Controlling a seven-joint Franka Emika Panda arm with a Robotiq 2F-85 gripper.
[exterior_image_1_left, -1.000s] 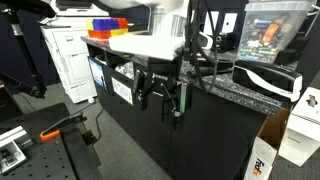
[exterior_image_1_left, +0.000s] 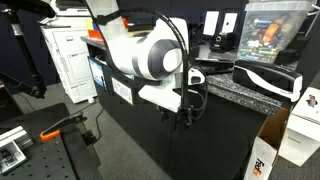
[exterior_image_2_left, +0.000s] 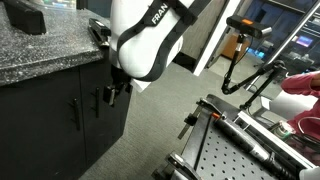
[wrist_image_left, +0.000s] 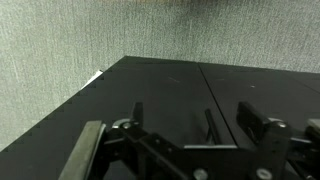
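A dark cabinet (exterior_image_1_left: 130, 125) with a seam between its doors faces my arm. In exterior view 2 two dark handles show on the doors, one handle (exterior_image_2_left: 75, 112) clear of the arm and the other near the gripper. My gripper is open, its two dark fingers wide apart in the wrist view. Between them, a slim dark upright handle (wrist_image_left: 210, 126) shows against the door, left of the seam. No object is held. Whether the fingertips touch the door cannot be told.
Above the cabinet runs a speckled grey countertop (exterior_image_2_left: 40, 66). A clear bin (exterior_image_1_left: 270, 35) of colourful items and a black-and-white case (exterior_image_1_left: 268, 80) stand there. White boxes (exterior_image_1_left: 300, 130) are on the right. Grey floor (exterior_image_2_left: 150, 130) lies open before the doors.
Over the last second the white arm has folded lower and further in front of the counter, covering the coloured blocks. The gripper has shifted down and right against the cabinet front.
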